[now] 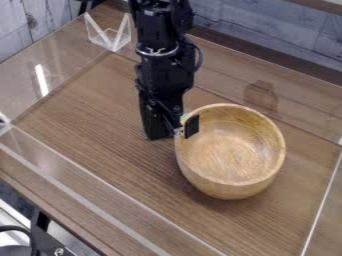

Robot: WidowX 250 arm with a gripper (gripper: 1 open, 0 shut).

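My black gripper [168,124] hangs from the top centre down to the left rim of a large tan bowl [230,155]. Its fingertips are low, close by the rim. It looks shut, with nothing clear between its fingers. A small pale object shows partly behind the fingers, mostly hidden, too small to tell what it is.
The wooden table [87,150] is clear on the left and at the front. Pale walls edge it at the back and right. A black cable curls at the lower left corner.
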